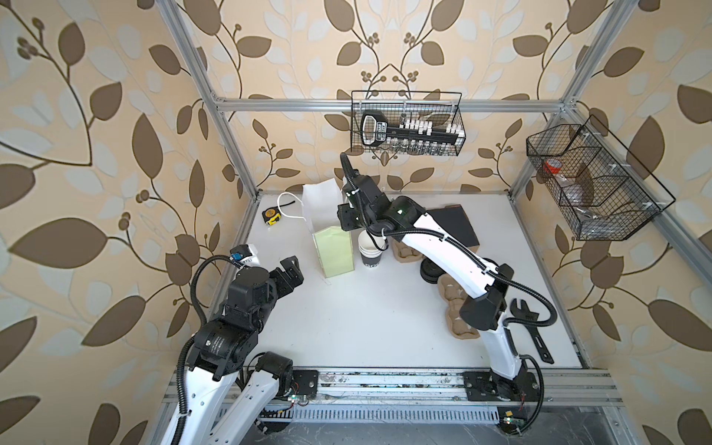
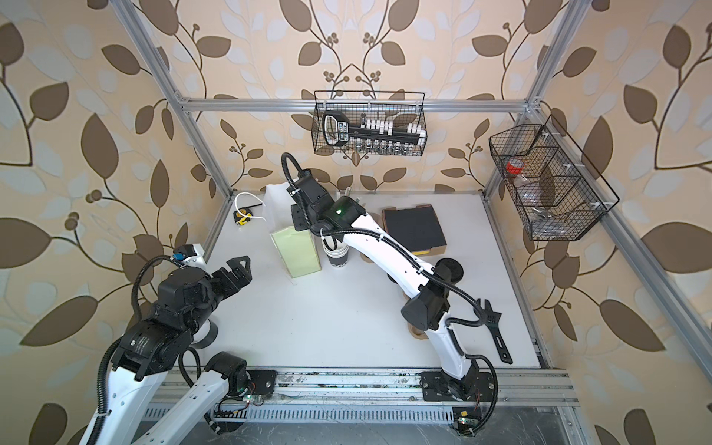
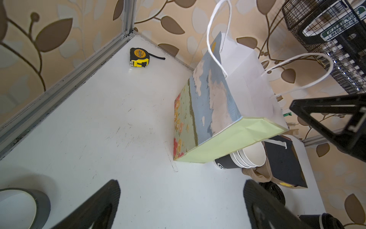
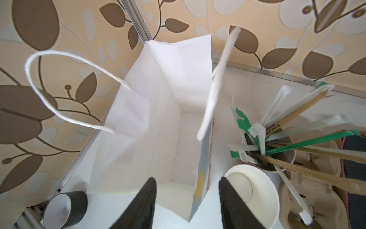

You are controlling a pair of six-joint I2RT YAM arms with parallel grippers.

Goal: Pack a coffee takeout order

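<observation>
The paper bag (image 1: 333,250) stands open at the back left, white inside, with pale green and printed sides. My right gripper hangs over its near rim by the stacked cups (image 4: 251,194), fingers apart, the bag's rim and printed side visible between them. Straws (image 4: 297,141) stand behind the cups. My left gripper is at the left over bare table, fingers apart and empty. Cardboard carriers (image 1: 460,319) and black lids (image 1: 431,273) lie at the right, partly hidden by the right arm.
A tape measure (image 3: 139,57) lies at the back left, a dark roll (image 3: 40,206) front left, a wrench-like tool (image 1: 537,341) front right. Wire baskets (image 1: 593,185) hang on the back and right. The front middle is clear.
</observation>
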